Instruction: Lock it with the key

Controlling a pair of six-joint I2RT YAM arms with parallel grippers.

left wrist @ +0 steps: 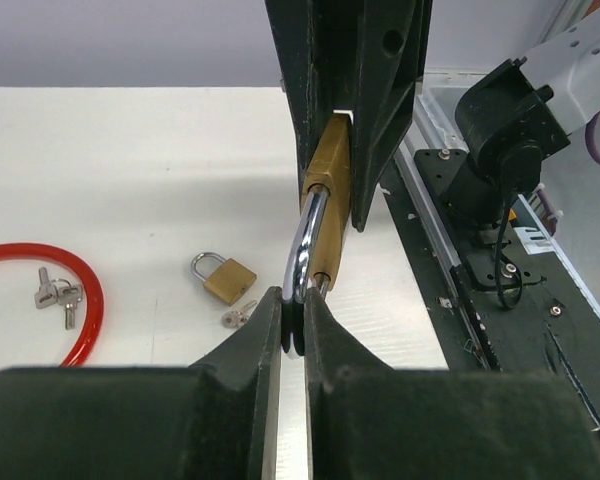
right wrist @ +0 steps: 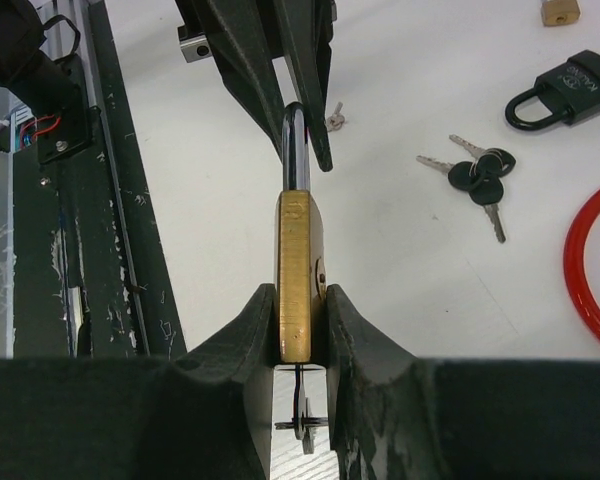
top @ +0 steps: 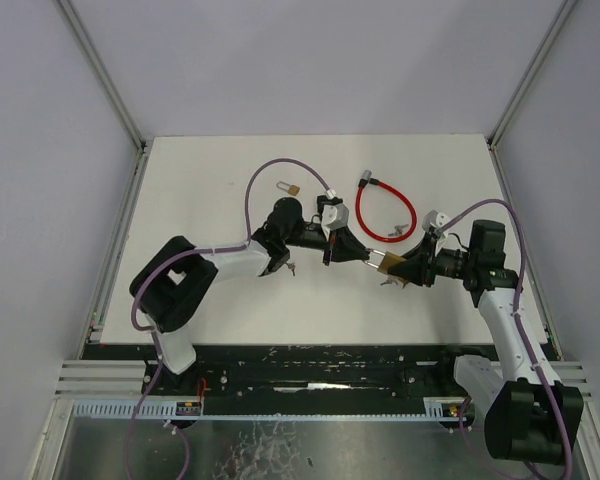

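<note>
A brass padlock (right wrist: 296,275) hangs in the air between my two grippers. Its steel shackle (left wrist: 305,240) is pinched by my left gripper, which is shut on it. My right gripper has its fingers (right wrist: 255,320) on either side of the brass body; whether they press on it is unclear. A silver key (right wrist: 302,425) shows just below the body's near end. I cannot tell if it sits in the keyhole. In the top view, the padlock (top: 391,262) is partly covered by the right gripper (top: 410,263).
Another brass padlock (left wrist: 230,281) lies on the table below, beside small silver keys (left wrist: 240,315). Behind lie a red cable lock (top: 414,212) and keys (top: 400,231). The right wrist view shows a black padlock (right wrist: 585,85) and black-headed keys (right wrist: 485,175). The table's front is clear.
</note>
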